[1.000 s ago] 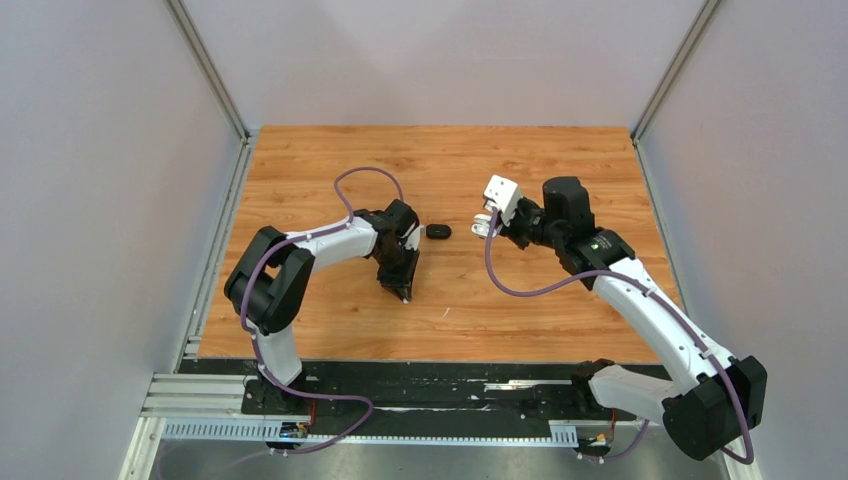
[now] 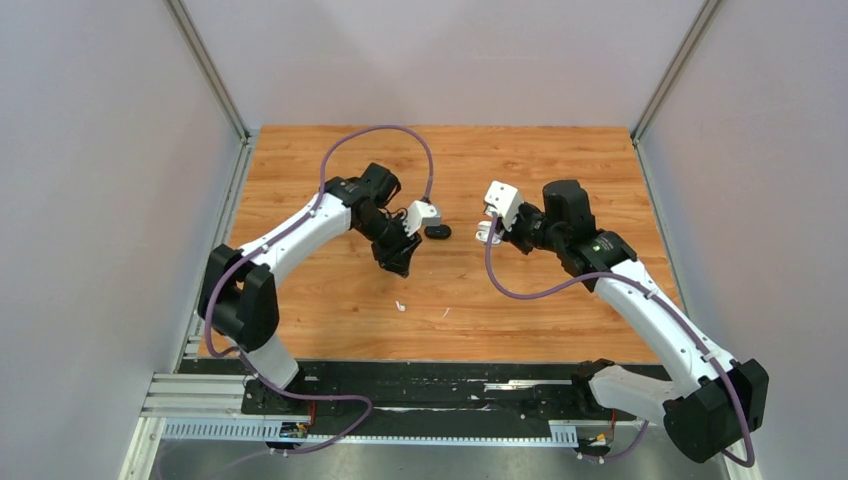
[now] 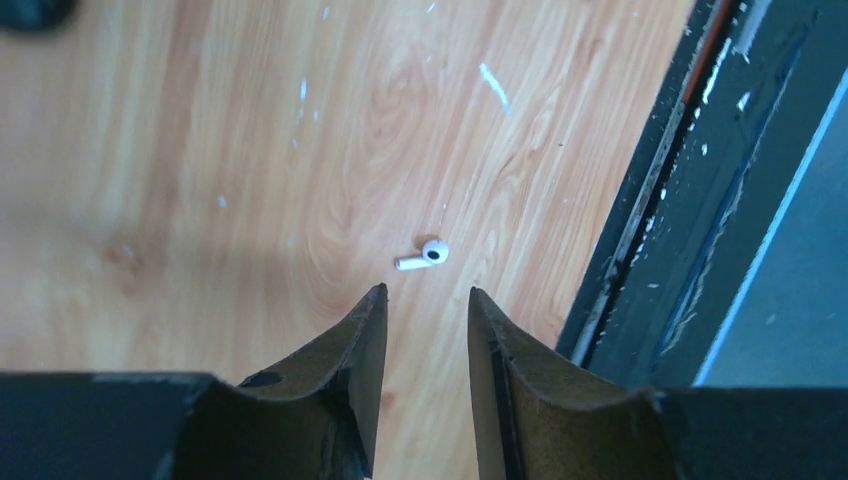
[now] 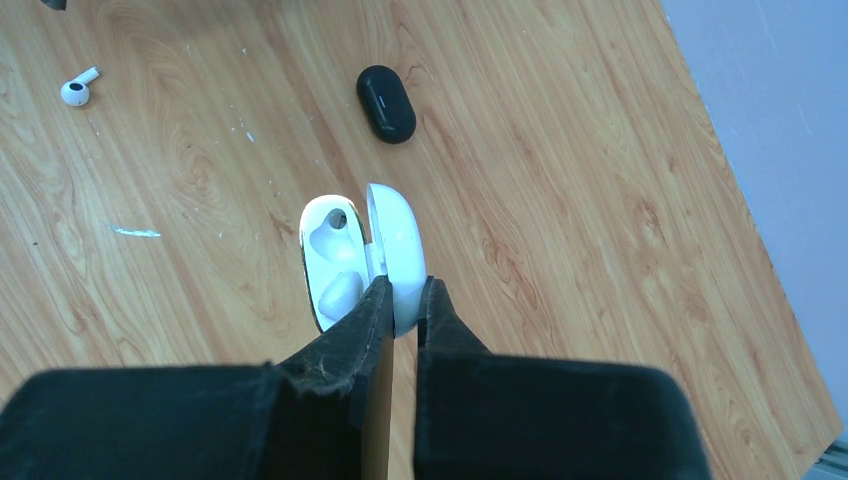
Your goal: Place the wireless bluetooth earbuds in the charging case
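A white earbud (image 3: pixel 433 252) lies on the wooden table just beyond the fingertips of my left gripper, which stands open and empty above the table. In the top view, the same earbud (image 2: pixel 400 306) is below that gripper (image 2: pixel 397 272), clear of it. My right gripper is shut on the lid of the white charging case (image 4: pixel 330 235). The lid is swung up, and the case's wells face the camera. A dark hole shows in the upper well; the lower one holds an earbud.
A black oval case (image 4: pixel 387 104) lies on the table between the two arms. A thin white scrap (image 4: pixel 137 232) lies near the front. Bare wood surrounds the earbud, and the table's front edge runs beside a dark rail (image 2: pixel 450 385).
My left gripper has drawn back and away from the earbud, toward the upper left in the top view, uncovering the earbud. The right arm and the case have hardly moved.
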